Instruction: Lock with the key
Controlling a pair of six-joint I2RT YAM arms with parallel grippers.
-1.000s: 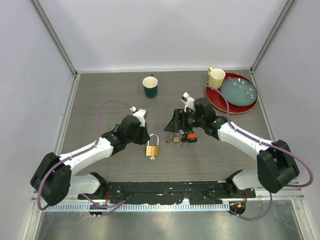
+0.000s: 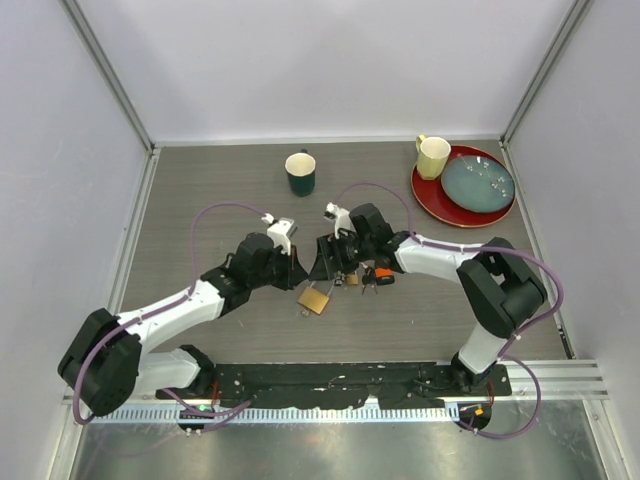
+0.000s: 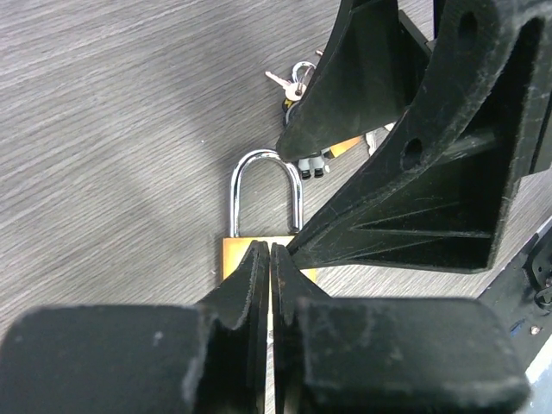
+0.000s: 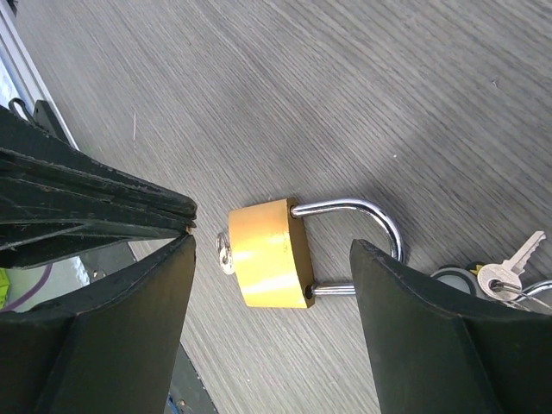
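A brass padlock (image 2: 313,299) with a silver shackle lies flat on the table, turned at a slant. In the right wrist view its body (image 4: 259,252) shows both shackle legs meeting it, and a small silver key head (image 4: 226,256) sits at its bottom end. My left gripper is shut with nothing visible between its fingertips, overlapping the padlock body in its own view; the right wrist view shows it apart from the lock. My right gripper stands open above the padlock, the body appearing between its fingers. Whether it touches is unclear.
Other keys (image 4: 520,259) and a small figure lie right of the padlock, beside an orange padlock (image 2: 384,277). A dark green cup (image 2: 300,174) and a red tray (image 2: 425,196) with a pale yellow mug stand behind. Table left of centre is clear.
My right gripper has come left and toward the padlock. The padlock, earlier with its shackle at my left gripper's tips, has turned and now lies flat, away from those tips.
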